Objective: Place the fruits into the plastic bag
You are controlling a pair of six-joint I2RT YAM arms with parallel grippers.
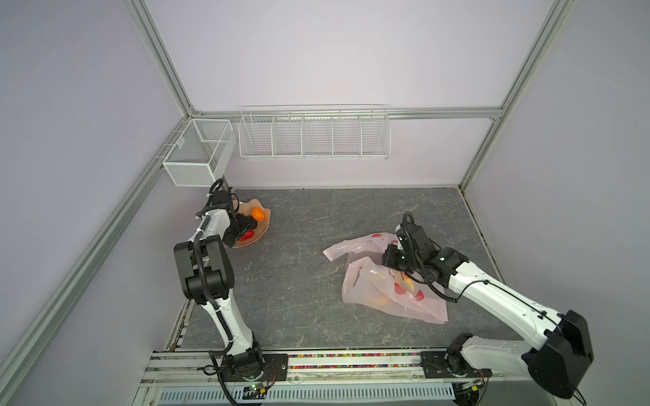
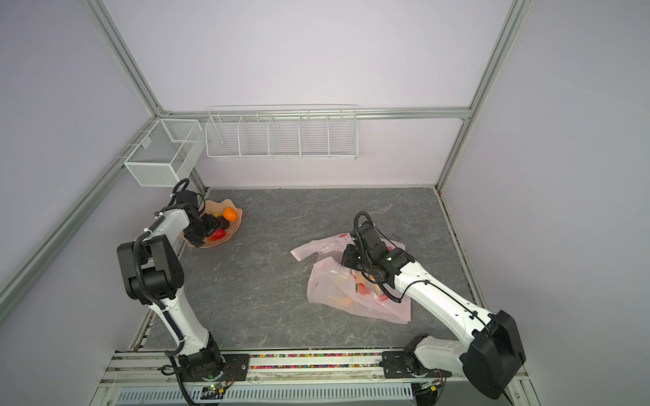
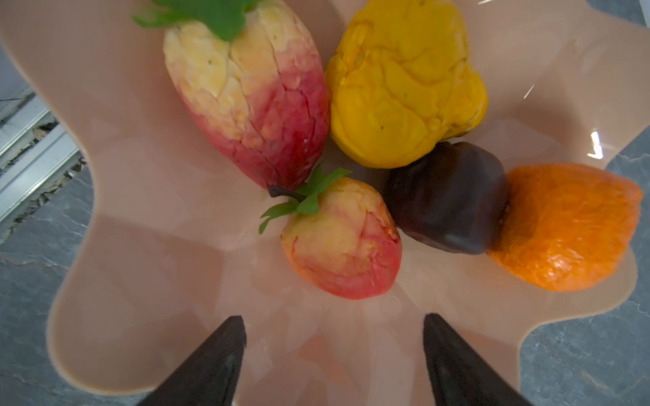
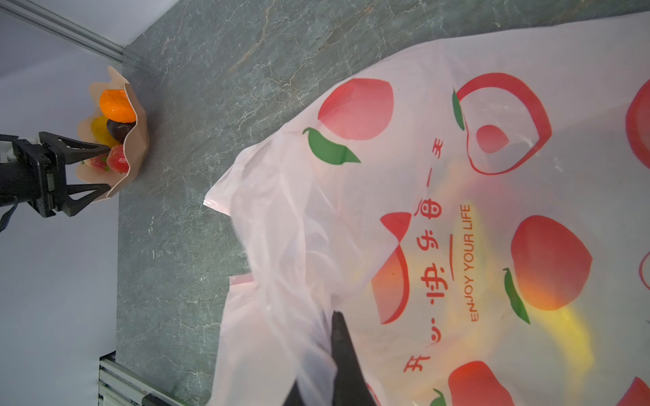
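Observation:
A wavy pink bowl (image 3: 155, 270) at the table's far left holds several fruits. In the left wrist view these are a red-yellow strawberry-like fruit (image 3: 250, 101), a lumpy yellow fruit (image 3: 406, 88), a dark fruit (image 3: 450, 196), an orange (image 3: 568, 226) and a small red fruit (image 3: 345, 243) with green leaves. Just above the bowl is my left gripper, open, its fingers apart in front of the small red fruit with nothing between them. My right gripper is shut on the rim of the plastic bag (image 4: 284, 203). Yellow and orange shapes show through the bag.
White wire baskets hang on the back wall (image 1: 315, 135) and above the bowl (image 1: 199, 152). Grey table (image 1: 291, 270) lies clear between bowl and bag. The bowl sits close to the left wall.

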